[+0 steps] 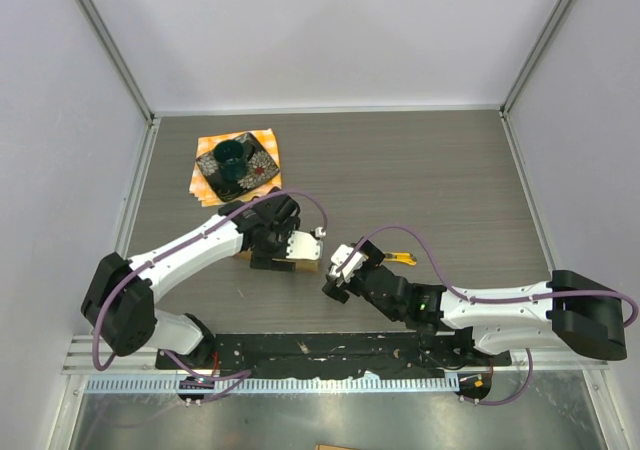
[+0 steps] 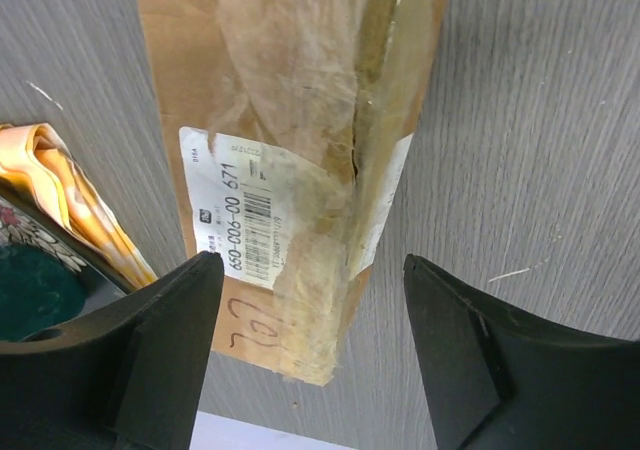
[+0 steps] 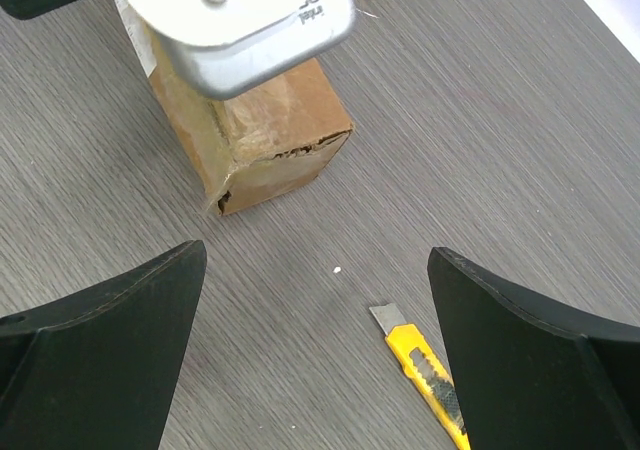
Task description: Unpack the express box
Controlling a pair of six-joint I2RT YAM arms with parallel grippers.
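The cardboard express box (image 2: 270,90), its clear tape slit along the seam, bears a white barcode label (image 2: 245,208) and lies on the table. In the left wrist view it runs beneath my left gripper, whose fingers stand apart on either side of its end; whether they touch it I cannot tell. From above, the left arm hides most of the box. My right gripper is open and empty, to the right of the box. A yellow utility knife (image 3: 425,370), blade out, lies on the table by its right finger (image 3: 535,370).
At the back left, an orange checked cloth (image 1: 207,190) carries a dark patterned tray (image 1: 262,167) with a dark green cup (image 1: 230,155) on it. The table's back right is bare. Pale walls enclose the table on the sides and back.
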